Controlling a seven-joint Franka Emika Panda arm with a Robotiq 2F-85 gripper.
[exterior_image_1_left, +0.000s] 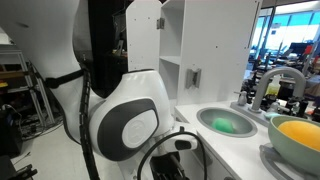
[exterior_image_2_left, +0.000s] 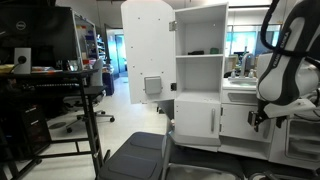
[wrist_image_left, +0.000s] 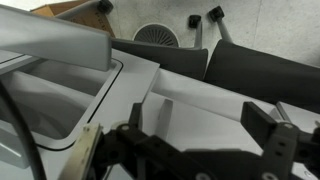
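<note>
My gripper stands open in the wrist view, its dark fingers spread wide with nothing held between them. Beneath it is a white panel, apparently a cabinet door, with a pale upright strip that may be its handle. In exterior view 2 the arm reaches down from the right, and the gripper is small beside the white lower cabinets. Whether it touches them cannot be told. The arm fills the left of exterior view 1 and mostly hides the gripper there.
A sink with something green inside and a green bowl, yellow within, are on the counter. A tall cabinet door stands open. Dark mats cover some floor; a desk is at left.
</note>
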